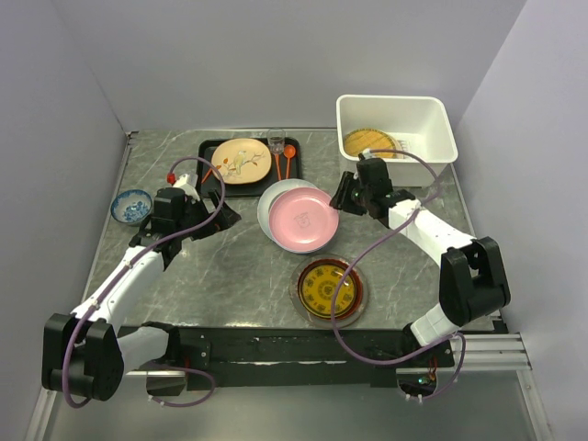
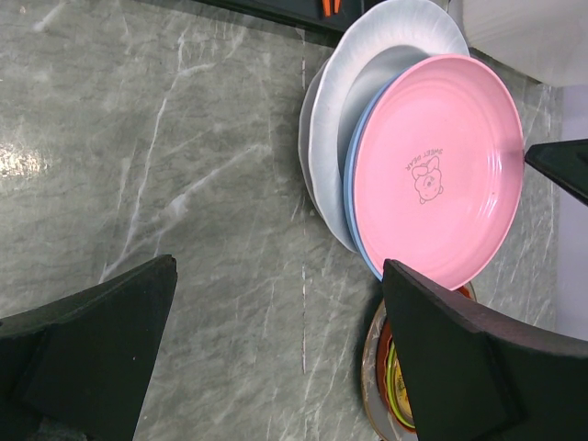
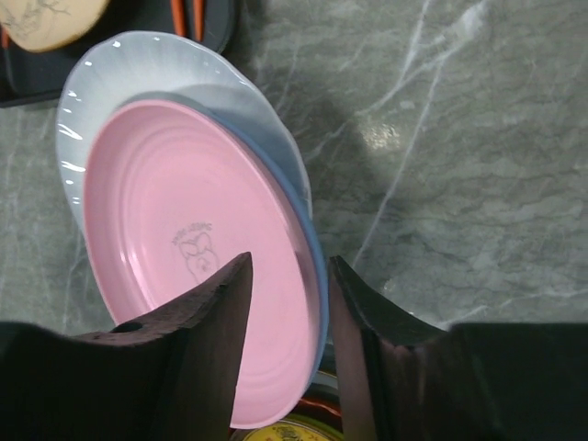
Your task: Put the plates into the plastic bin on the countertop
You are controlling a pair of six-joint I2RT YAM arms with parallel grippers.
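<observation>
A pink plate [image 1: 303, 220] with a bear print lies on a blue plate [image 3: 317, 266], and both overlap a pale scalloped plate [image 1: 267, 207]. My right gripper is part open at the pink plate's right edge, the pink and blue rims lying between its fingers in the right wrist view; whether they touch is unclear. To the left, over bare counter, my left gripper stands open and empty. The white plastic bin [image 1: 432, 168] at the back right holds a yellowish round plate [image 1: 369, 141]. Yellow and brown plates [image 1: 323, 289] are stacked near the front.
A black tray [image 1: 243, 190] at the back carries a bird-patterned plate [image 1: 242, 161], a clear glass [image 1: 277, 142] and orange utensils. On the far left sits a blue-patterned bowl [image 1: 131, 207]. The counter's left middle is clear.
</observation>
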